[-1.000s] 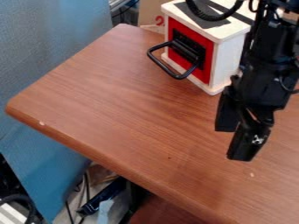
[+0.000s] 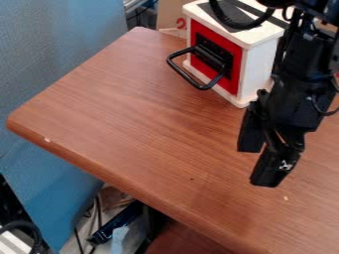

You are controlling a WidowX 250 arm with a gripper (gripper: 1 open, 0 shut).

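My black arm comes in from the upper right, its gripper (image 2: 269, 159) pointing down over the right half of the wooden table, low and in front of a white box (image 2: 252, 69). That box has a red front panel (image 2: 207, 45) with a black latch and a black bar handle (image 2: 185, 77) sticking out toward the left. The gripper is apart from the box and its handle. The view does not show clearly whether its fingers are open or shut.
The table (image 2: 119, 119) is clear on its left and middle. A cardboard box (image 2: 172, 15) stands behind. Cables and clutter lie beside the table at the lower left, by a blue padded surface (image 2: 54, 69).
My gripper has shifted slightly to the left and down, with a small turn. The white box and handle have not moved.
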